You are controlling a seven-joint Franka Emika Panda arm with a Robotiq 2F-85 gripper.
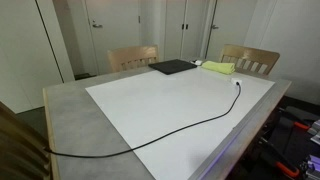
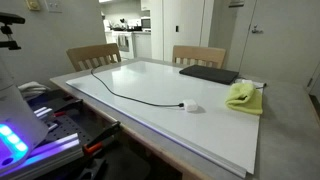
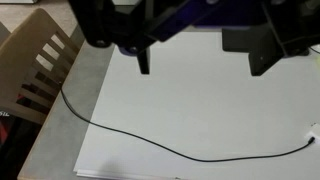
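Note:
A thin black cable (image 1: 130, 151) winds across a white sheet (image 1: 140, 107) on the table and runs past its edge at one end. Its other end meets a small white block (image 2: 190, 104), seen as well near the right edge of the wrist view. A crumpled yellow-green cloth (image 2: 244, 97) and a flat black panel (image 2: 209, 74) lie along the far side of the sheet. In the wrist view my gripper hangs over the sheet, open, its dark fingers (image 3: 144, 64) wide apart with only white surface visible between them.
Wooden chairs (image 1: 132, 57) stand around the table, one close to the cable's far run (image 3: 35, 65). A small white item (image 1: 198, 63) sits between panel and cloth. The middle of the sheet is bare. My arm's base (image 2: 15, 125) is beside the table.

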